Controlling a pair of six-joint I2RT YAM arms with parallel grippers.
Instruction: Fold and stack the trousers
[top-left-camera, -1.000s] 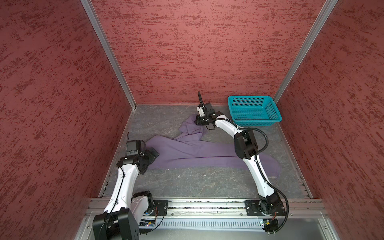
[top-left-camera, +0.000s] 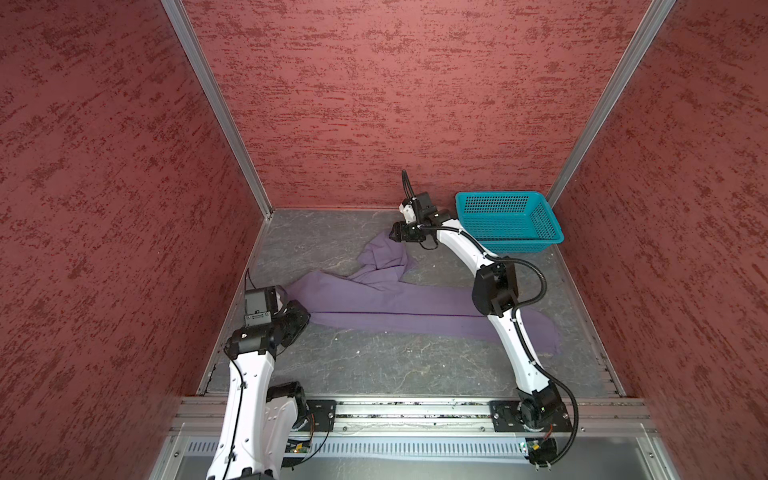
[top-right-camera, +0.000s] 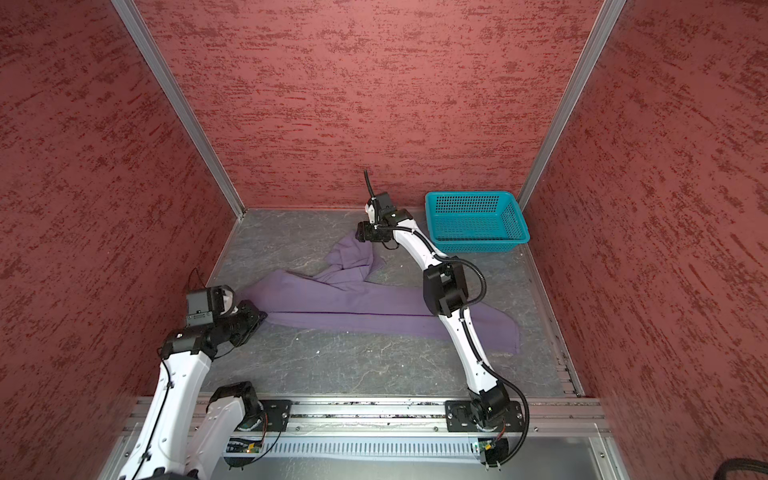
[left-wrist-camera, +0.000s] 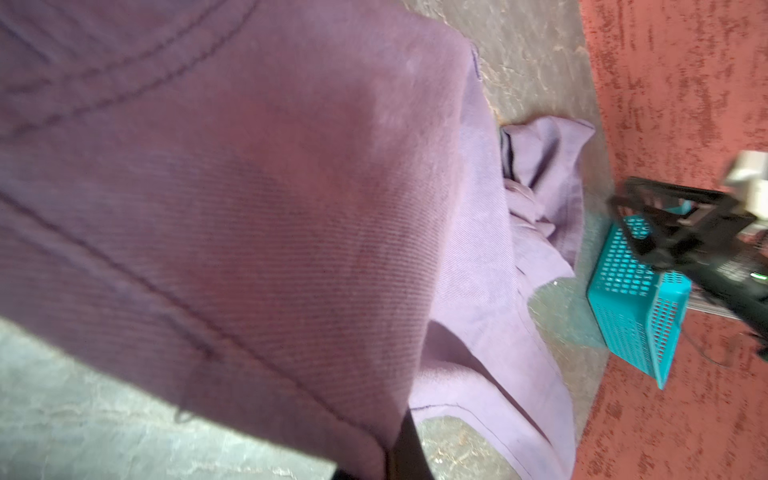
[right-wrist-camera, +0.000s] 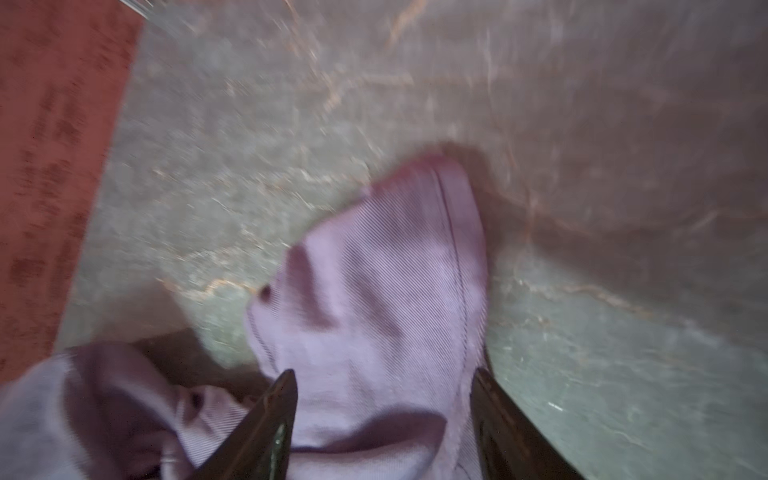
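Note:
Purple trousers (top-left-camera: 384, 300) lie stretched across the worktop, one part bunched toward the back, the far right end flat under my right arm. My left gripper (top-left-camera: 294, 318) is at their left end, shut on the fabric, which fills the left wrist view (left-wrist-camera: 264, 200) right up to the fingertips. My right gripper stands open just over the bunched back part (right-wrist-camera: 376, 296), whose narrow tip shows in the right wrist view between and beyond the fingers.
A turquoise basket (top-right-camera: 476, 244) sits at the back right. Bare worktop (top-left-camera: 384, 368) runs along the front and at the back left. Red walls enclose the sides and back.
My right gripper rose from the back part. My left gripper has shifted slightly at the left end, and the trousers' front edge there has moved.

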